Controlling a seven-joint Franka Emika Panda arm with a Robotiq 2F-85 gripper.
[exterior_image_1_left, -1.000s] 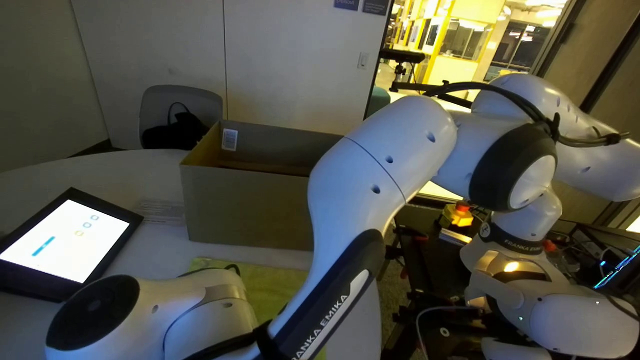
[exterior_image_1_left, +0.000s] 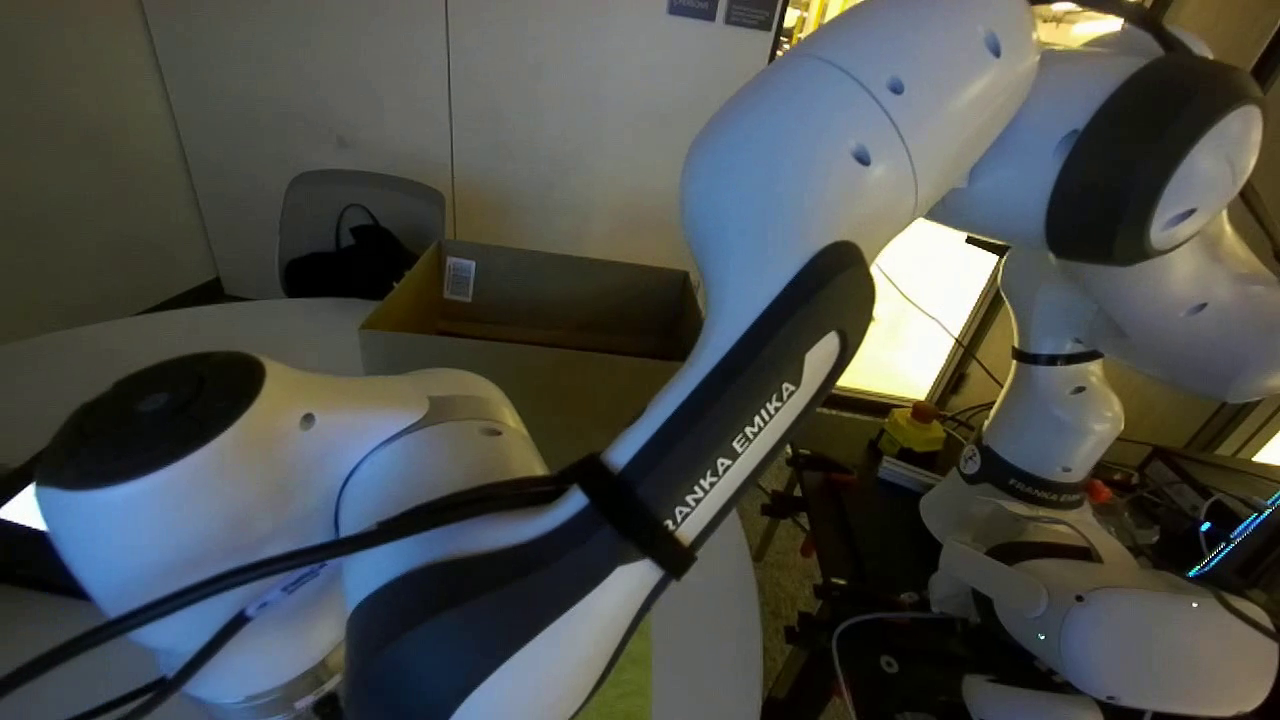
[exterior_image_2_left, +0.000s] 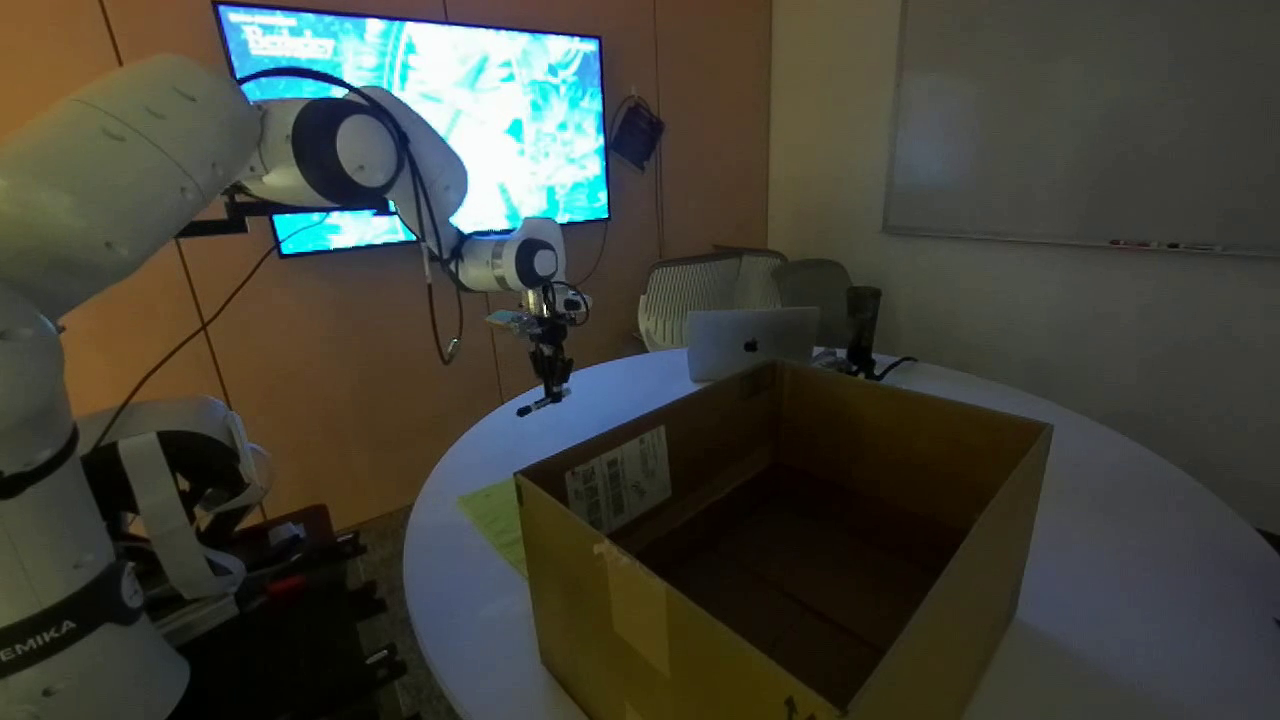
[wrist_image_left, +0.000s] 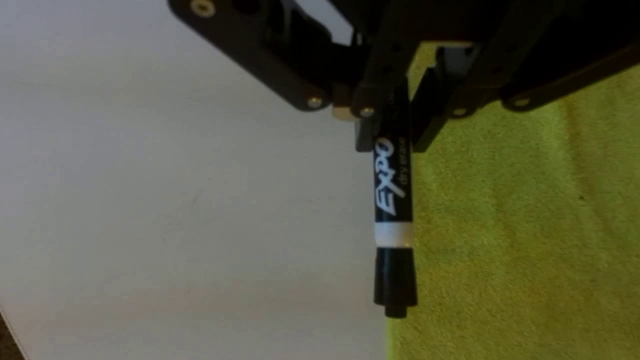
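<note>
A black Expo dry-erase marker (wrist_image_left: 393, 234) with a white band is held between the fingers of my gripper, its capped end pointing down the wrist view. The same marker (exterior_image_2_left: 542, 404) appears small and tilted in exterior view 2, in the air above the far left side of the round table (exterior_image_2_left: 624, 382). There my gripper (exterior_image_2_left: 553, 386) points downward, shut on it. In exterior view 1 the gripper is out of sight below the arm's wrist (exterior_image_1_left: 276, 504).
An open cardboard box (exterior_image_2_left: 588, 558) stands on the table, with only bare bottom visible inside. Beside it lies a yellow-green cloth (wrist_image_left: 528, 222). A laptop (exterior_image_2_left: 753, 342) sits behind the box. White table surface is clear left of the cloth in the wrist view.
The arm has risen, its wrist now higher in exterior view 1 and covering a tablet and part of the box front. The elbow has moved up and right.
</note>
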